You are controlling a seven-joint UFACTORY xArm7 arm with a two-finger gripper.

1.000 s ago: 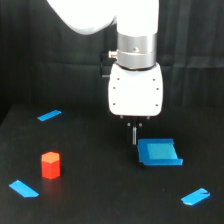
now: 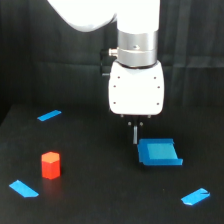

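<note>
A red-orange hexagonal block (image 2: 50, 165) sits on the black table at the left. Right of the middle lies a blue square tray (image 2: 159, 162) with a lighter blue inside; nothing shows in it. My gripper (image 2: 135, 138) hangs from the white arm near the tray's back left corner, well to the right of the block. Its fingers look thin and dark against the black background, so how the fingers stand is unclear. No object shows at its tip.
Blue tape strips lie on the table at the back left (image 2: 49, 115), front left (image 2: 24, 188) and front right (image 2: 195, 197). Bare table lies between the block and the tray. A dark curtain (image 2: 40, 60) hangs behind.
The arm and gripper have shifted very slightly to the right. Block, tray and tape strips are where they were.
</note>
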